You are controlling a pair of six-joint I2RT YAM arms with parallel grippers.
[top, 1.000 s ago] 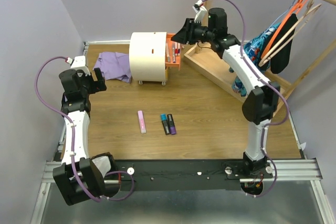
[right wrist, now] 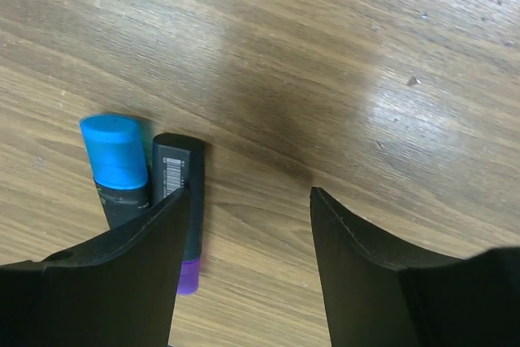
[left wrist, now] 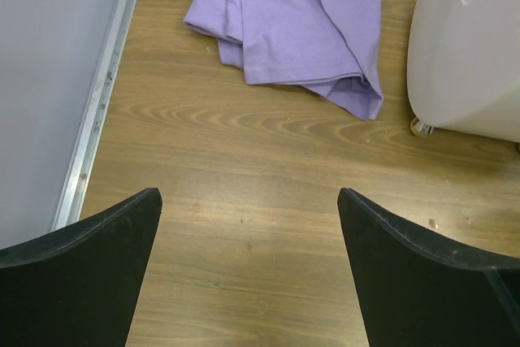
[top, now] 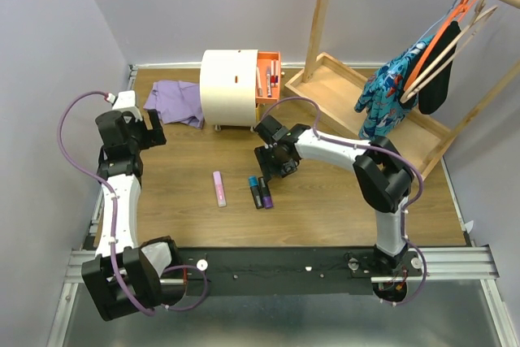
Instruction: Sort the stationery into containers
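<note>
Three markers lie on the wooden table: a pink marker [top: 219, 189], a black marker with a blue cap [top: 255, 193] and a black marker with a purple end [top: 265, 193]. The last two lie side by side. Just above their far ends is my right gripper [top: 266, 165], open and empty; in the right wrist view the purple-ended marker [right wrist: 178, 170] and blue-capped marker [right wrist: 114, 152] appear by its left finger. An orange drawer [top: 269, 79] at the back holds several pens or markers. At the far left, my left gripper stands open over bare table.
The cream rounded cabinet [top: 228, 87] bears the orange drawer on its right side. A purple cloth [top: 176, 102] lies left of it. To the right stands a wooden rack with a tray base [top: 335, 91] and hanging clothes [top: 390, 87]. Table around the markers is clear.
My right gripper has come from beside the orange drawer forward and down to the two black markers. The left arm has barely shifted. The markers lie as before.
</note>
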